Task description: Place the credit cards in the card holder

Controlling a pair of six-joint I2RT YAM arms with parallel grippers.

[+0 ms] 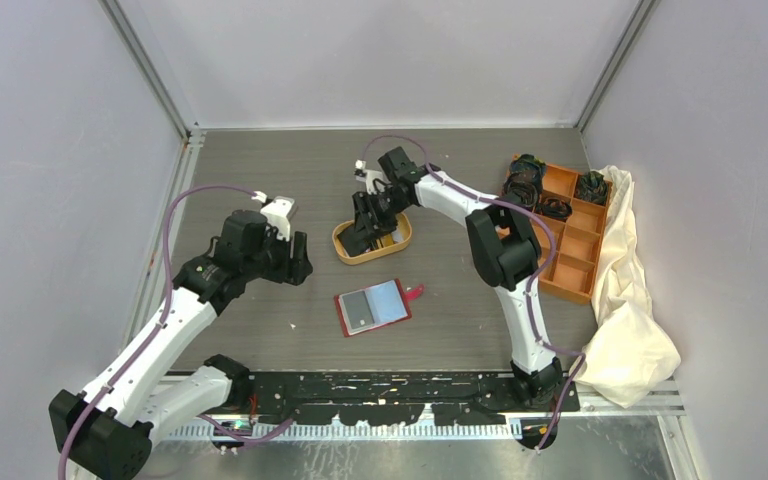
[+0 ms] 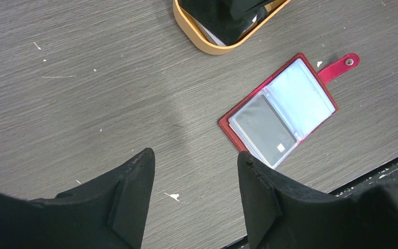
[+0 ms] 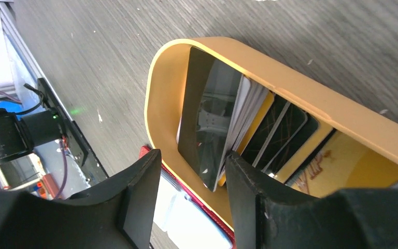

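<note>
The card holder [image 1: 373,307] lies spread open on the table, with a red cover, clear sleeves and a red snap strap [image 2: 342,67]. Beyond it stands a tan oval box [image 1: 372,257] of cards. In the right wrist view, dark and pale cards [image 3: 246,116] stand on edge in the box, with a yellow card [image 3: 344,166] beside them. Over the box's left part hangs my right gripper, its fingers apart; one fingertip overlaps the cards, and contact is unclear. My left gripper is open above bare table, left of the holder, with nothing between its fingers.
A wooden compartment tray [image 1: 580,245] holding black cable bundles [image 1: 526,180] stands at the right, beside a cream cloth bag [image 1: 625,340]. Free table lies behind the box and left of the holder.
</note>
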